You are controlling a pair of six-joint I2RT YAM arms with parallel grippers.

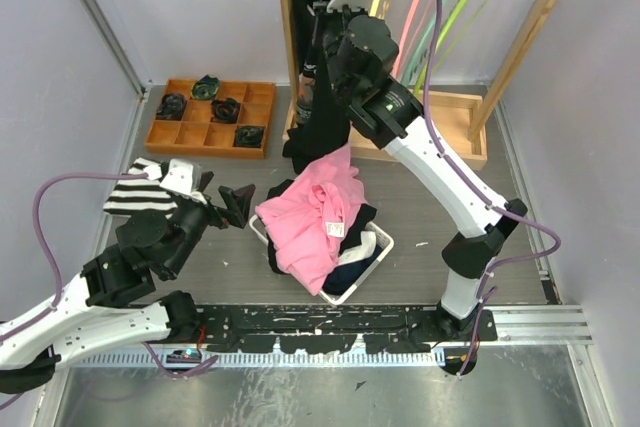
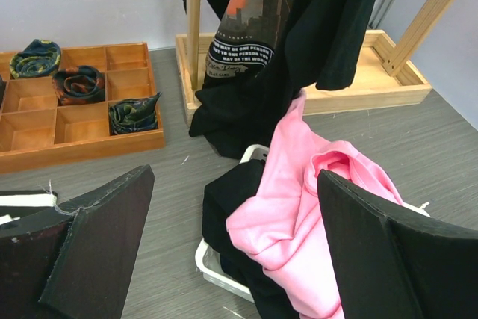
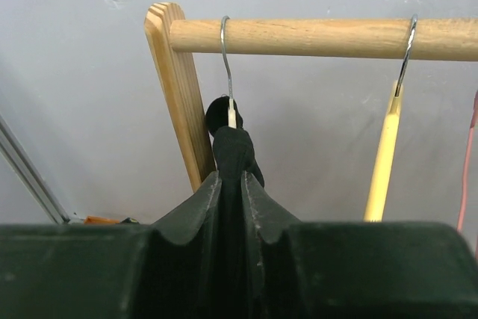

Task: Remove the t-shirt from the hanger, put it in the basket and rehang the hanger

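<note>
A black t shirt (image 3: 233, 143) with a printed front (image 2: 245, 31) hangs at the left end of the rail; the metal hook of its hanger (image 3: 226, 54) loops over the bar. My right gripper has its fingers close on both sides of the shirt's dark upper cloth. Whether they press on it cannot be told. The hanger's body is hidden inside the shirt. Low on the left, my left gripper (image 1: 240, 205) is open and empty, beside a basket (image 1: 368, 272) piled with clothes, a pink garment (image 1: 315, 212) on top.
More hangers, including a yellow one (image 3: 385, 156), hang to the right of the shirt. The rack's wooden post (image 3: 179, 95) stands close on its left. A wooden compartment tray (image 1: 215, 127) and striped cloth (image 1: 133, 192) lie at left. The floor to the basket's right is clear.
</note>
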